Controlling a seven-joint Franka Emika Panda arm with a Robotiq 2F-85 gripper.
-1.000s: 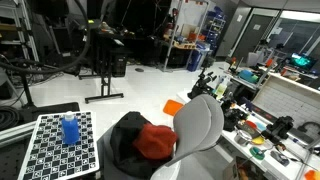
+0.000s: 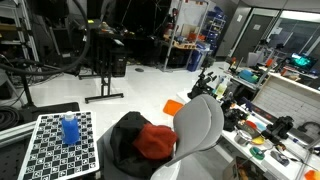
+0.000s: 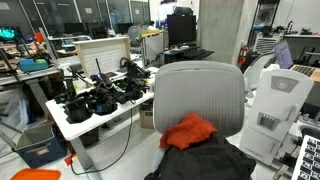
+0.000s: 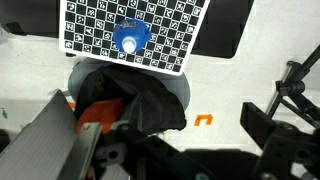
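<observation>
A blue bottle stands on a black-and-white checkered board at the lower left of exterior view 1. From above, the wrist view shows the same bottle with its pale cap, near the top of the picture. My gripper is open, its dark fingers wide apart with nothing held between them. The bottle lies ahead of the fingers, clear of both. A red cloth rests on black cloth on the grey chair. In neither exterior view can I make out the gripper.
The chair's back rises close by the board. In the wrist view, the board sits on a dark surface with an edge facing the chair. A white table carries several dark devices. Pale floor lies open to the right.
</observation>
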